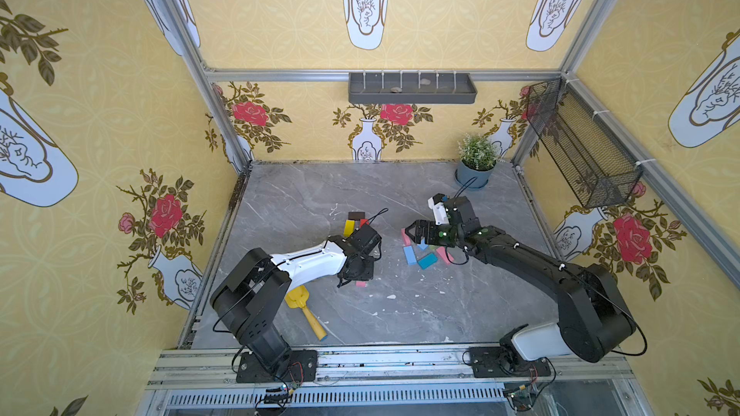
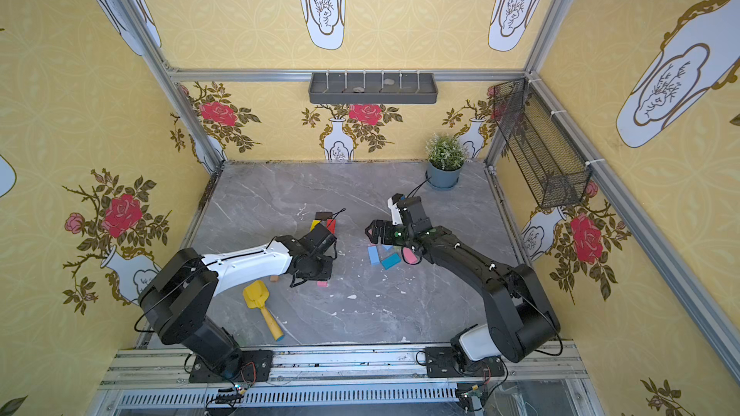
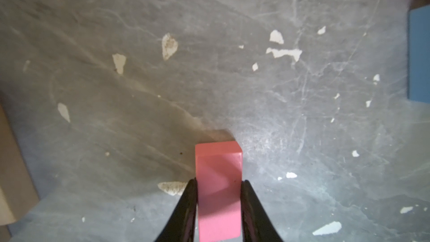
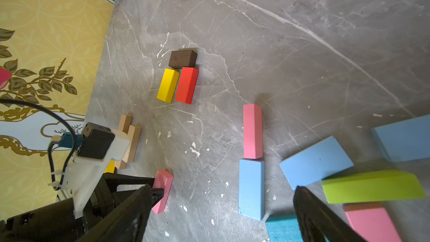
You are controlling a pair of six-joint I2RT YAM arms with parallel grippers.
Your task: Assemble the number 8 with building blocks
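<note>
In the left wrist view my left gripper is shut on a pink block [image 3: 219, 165], its fingers gripping both long sides. Whether that block touches the table cannot be told. My right gripper is open above the table, nothing between its fingertips. Below it, a standing-apart pink block [image 4: 253, 130] and a light blue block [image 4: 251, 188] lie end to end in a line. Farther left, a yellow block [image 4: 168, 85] and a red block [image 4: 186, 85] lie side by side, with a dark brown block [image 4: 182, 58] across their far ends.
Loose blocks crowd the right: a blue block [image 4: 316, 161], a green block [image 4: 374, 186], a teal block [image 4: 284, 228] and others. Wooden blocks [image 4: 130, 143] lie far left. A yellow shovel [image 1: 310, 316] rests near the left arm; a potted plant [image 1: 475, 165] stands at the back right.
</note>
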